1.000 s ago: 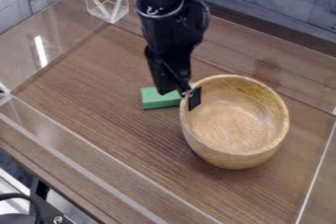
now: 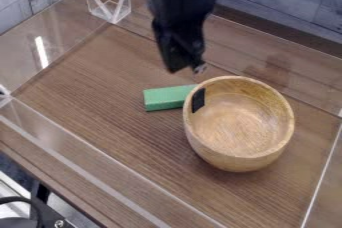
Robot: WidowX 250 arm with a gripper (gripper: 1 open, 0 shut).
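My gripper point(image 2: 182, 62) hangs from the top centre, blurred, its tip above and behind a green block point(image 2: 166, 98); it looks shut, with nothing visible between its fingers. The green block lies flat on the wooden surface, beside the left rim of a round tan bowl point(image 2: 238, 126). A dark patch shows on the bowl's rim near the block. The bowl looks empty.
The wooden surface point(image 2: 94, 132) is clear to the left and front. Clear plastic pieces stand at the upper left and left edges. Dark cables lie at the lower left corner.
The gripper has risen and moved back, away from the bowl's rim, uncovering more of the green block. The bowl has not visibly moved.
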